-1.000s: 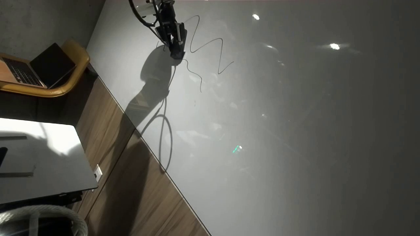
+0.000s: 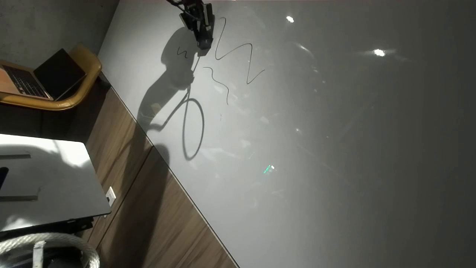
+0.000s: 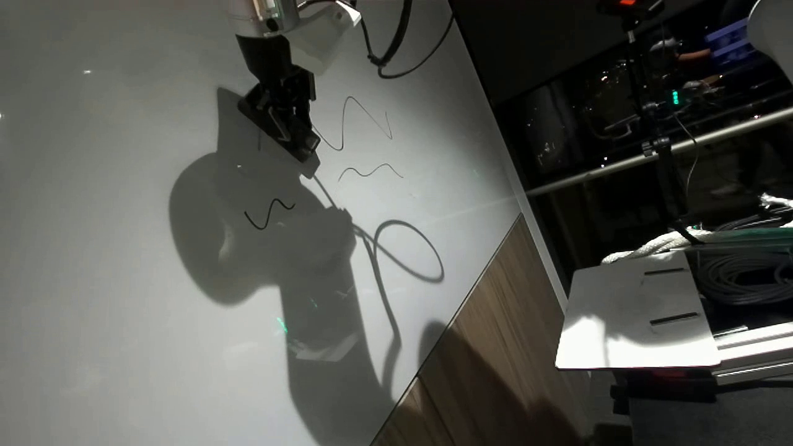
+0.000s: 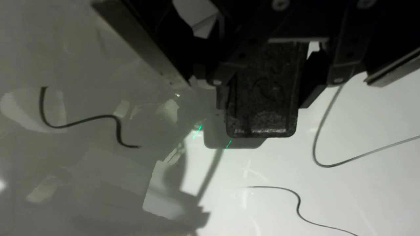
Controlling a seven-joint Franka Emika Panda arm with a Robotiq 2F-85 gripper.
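My gripper is shut on a dark, rounded-corner block that looks like an eraser [image 4: 263,106], one finger on each side. In exterior view 1 the gripper [image 2: 204,35] is at the upper left of the whiteboard [image 2: 334,178]. The eraser's shadow lies a little off its edge in the wrist view; I cannot tell whether it touches the board. Three black marker squiggles show: a long zigzag line [image 2: 251,44] to the gripper's right, a shorter wavy line [image 2: 218,82] below it, and a small squiggle [image 3: 271,208] inside the arm's shadow.
Wood panelling [image 2: 196,223] borders the board's lower left edge. Beyond it are a grey table [image 2: 53,178] and a yellow chair [image 2: 91,67] with a laptop [image 2: 26,85]. Most of the board to the right is bare, with glare spots. The arm's shadow darkens part of it.
In exterior view 1 the gripper has moved upward, and its shadow has moved up too. The small squiggle, mostly covered before, now shows, as does the shorter line's upper end.
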